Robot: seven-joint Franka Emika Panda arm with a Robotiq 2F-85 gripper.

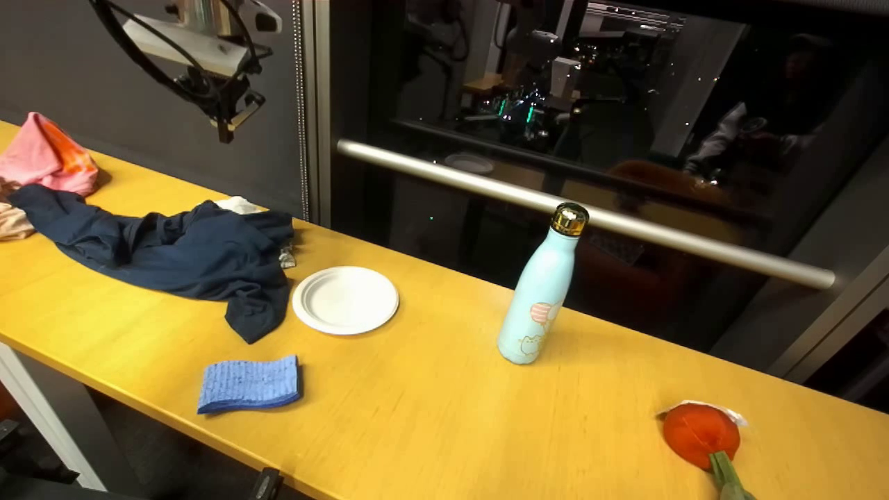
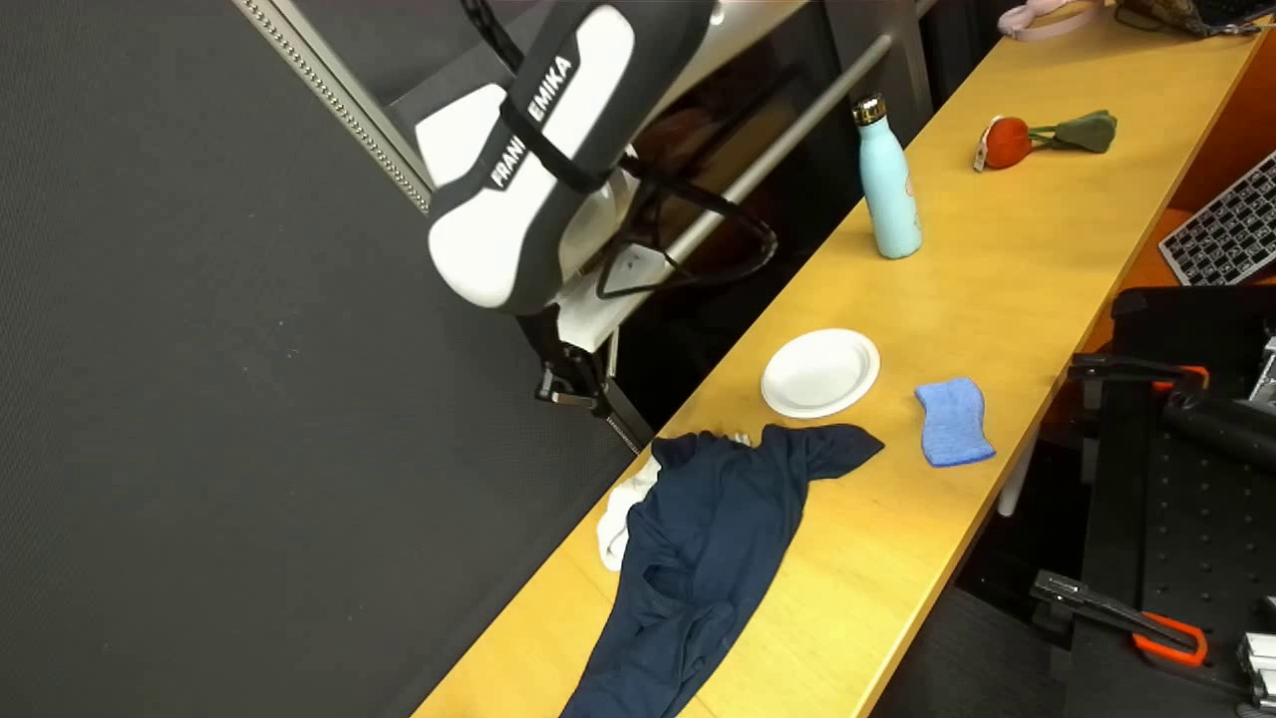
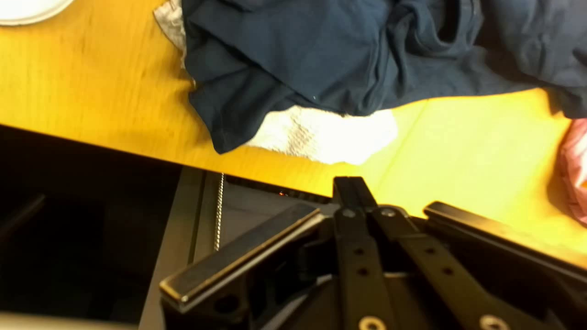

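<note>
A dark navy garment [image 1: 167,250] lies crumpled on the table, stretched along its left half. From beneath it a pale cloth [image 3: 316,134] peeks out on the window side, and it also shows as a white patch in exterior view 2. My gripper hangs well above the table near its back edge, clear of the garment. Its two fingers are together with nothing visible between them. In exterior view 1 the gripper is up at the top left, in front of the dark blind.
A white plate [image 1: 346,300] sits right beside the garment, and a folded blue cloth [image 1: 250,384] lies toward the front edge. A light blue bottle [image 1: 537,292] stands upright. Farther right is a red plush [image 1: 701,435]. Pink cloth [image 1: 46,158] is heaped at far left.
</note>
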